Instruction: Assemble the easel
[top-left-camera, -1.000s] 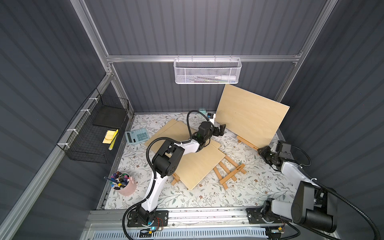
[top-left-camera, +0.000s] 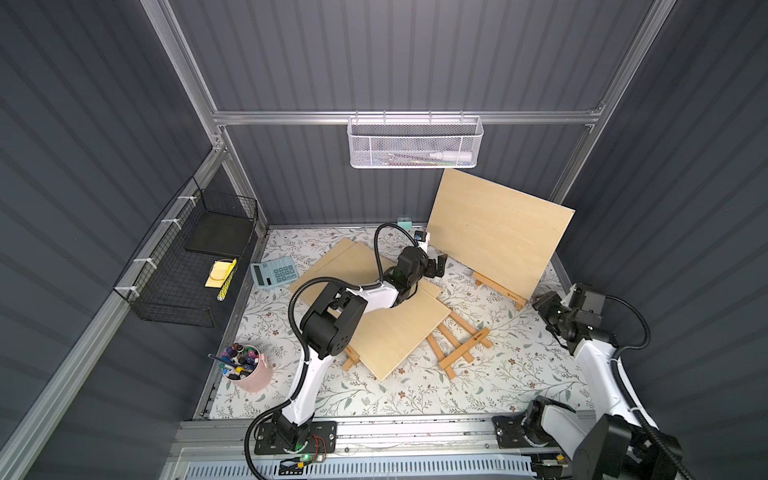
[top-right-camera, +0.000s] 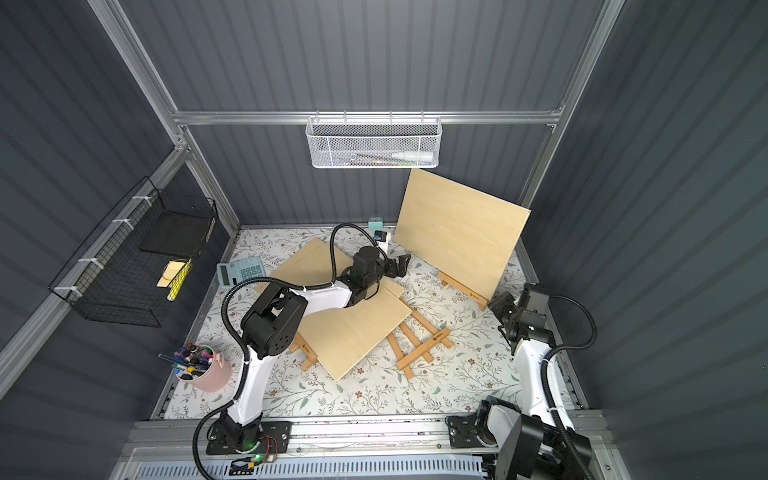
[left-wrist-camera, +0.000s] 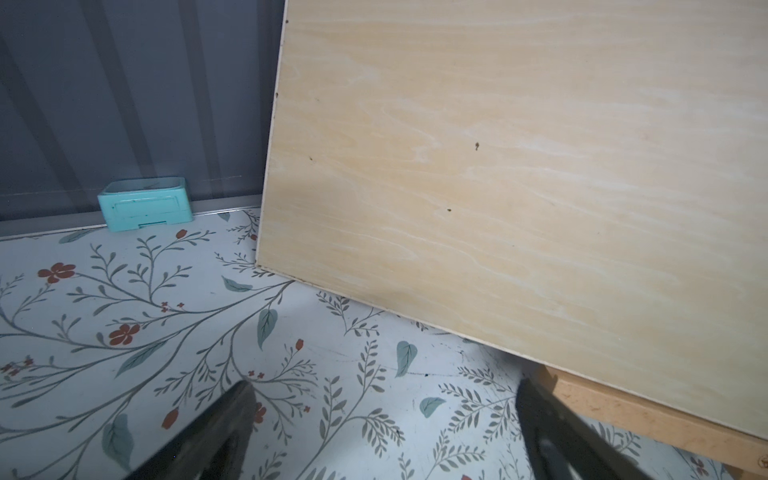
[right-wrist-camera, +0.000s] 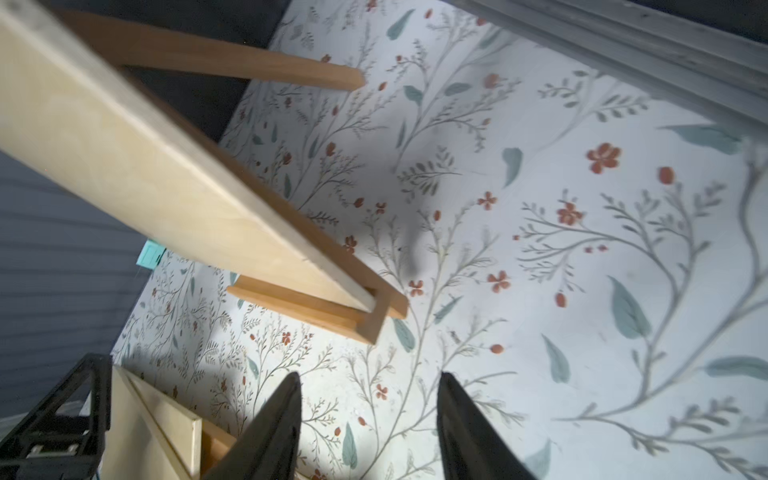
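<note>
A light wooden board (top-left-camera: 500, 232) leans upright on a small easel at the back right. Its lower edge rests on the wooden ledge (right-wrist-camera: 296, 308), whose end block (right-wrist-camera: 374, 317) shows in the right wrist view, and a rear leg (right-wrist-camera: 280, 68) reaches the table behind it. My left gripper stands open and empty, just left of the board's lower left part. To the right of the ledge, apart from board and easel, hangs my right gripper with its fingers spread and nothing between them.
A second easel (top-left-camera: 461, 349) lies folded flat in the table's middle, beside stacked boards (top-left-camera: 392, 340) under my left arm. A calculator (top-left-camera: 274, 273) and pen cup (top-left-camera: 254, 373) are on the left. The front right table is clear.
The board has shifted slightly left. My right gripper drew away to the right, off from the ledge. The left gripper moved a little left.
</note>
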